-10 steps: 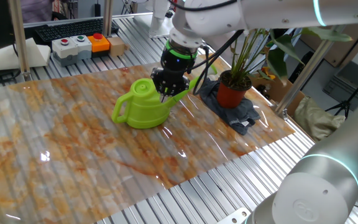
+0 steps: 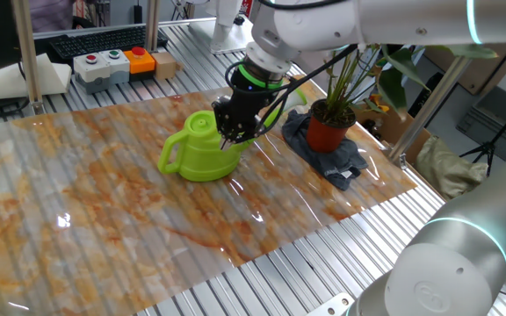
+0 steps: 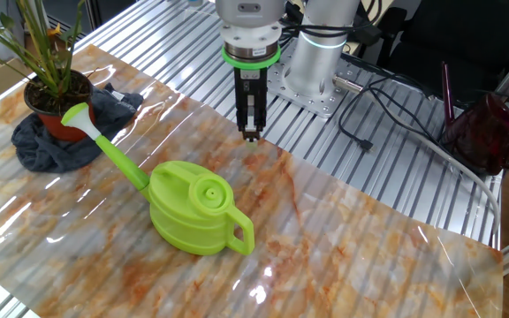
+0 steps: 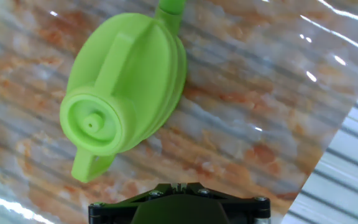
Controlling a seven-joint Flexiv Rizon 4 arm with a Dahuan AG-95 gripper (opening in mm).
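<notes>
A light-green watering can stands upright on the marble-patterned sheet, its spout pointing toward the potted plant. From above, the wrist view shows the can's round cap and its top, left of centre. My gripper hangs over the sheet, apart from the can on the robot-base side. Its black fingers meet at the bottom of the wrist view, with nothing visible between them. In exterior view 1 the gripper overlaps the can's spout side and hides part of it.
The plant's brown pot sits on a dark cloth. A dark red watering can stands near the robot base, with cables beside it. Button boxes line the far edge. Much of the sheet is bare.
My gripper has lowered slightly and tilted, its wrist shifting a little to the right in exterior view 1. The green watering can and the plant have stayed put.
</notes>
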